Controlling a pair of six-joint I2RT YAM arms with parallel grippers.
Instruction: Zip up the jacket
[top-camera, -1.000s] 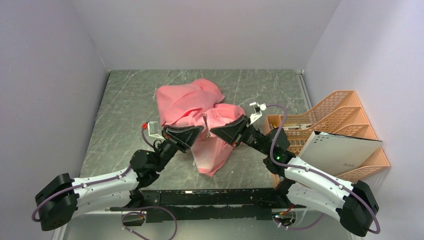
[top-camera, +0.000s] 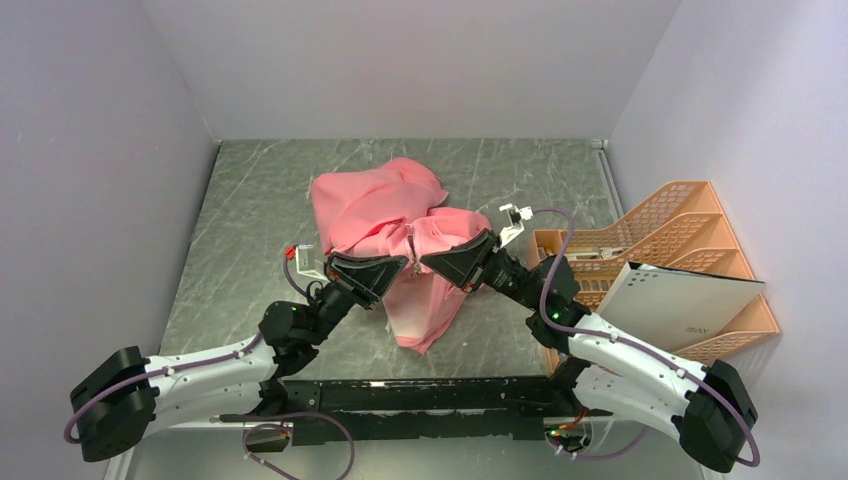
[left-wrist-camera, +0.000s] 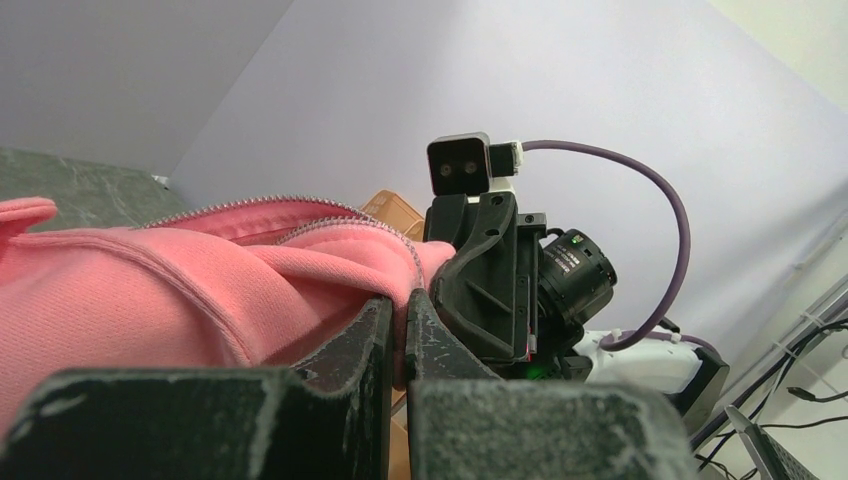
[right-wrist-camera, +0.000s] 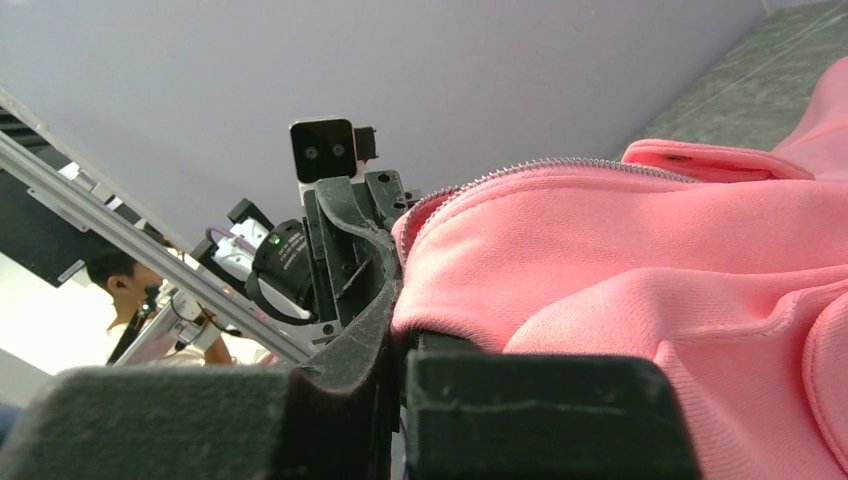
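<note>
The pink jacket (top-camera: 385, 205) lies bunched in the middle of the table. Its zipper (top-camera: 411, 243), with metal teeth, runs down between the two grippers in the top view. My left gripper is shut on a fold of pink cloth, seen between its fingertips in the left wrist view. Facing it from the right is my right gripper, shut at the jacket's edge. Cloth reaches its tips; whether any is pinched there does not show clearly. Two rows of teeth (left-wrist-camera: 330, 222) curve along the cloth near the left gripper. The slider is hard to make out.
An orange basket (top-camera: 690, 203) stands at the right, a white folder (top-camera: 680, 305) leaning in it. Grey marbled table (top-camera: 245, 250) is bare to the left of the jacket and behind it. Walls close in on the left, back and right.
Both arms and the jacket hold nearly the same place across the frames. Only the zipper's hanging lower end between the grippers differs slightly.
</note>
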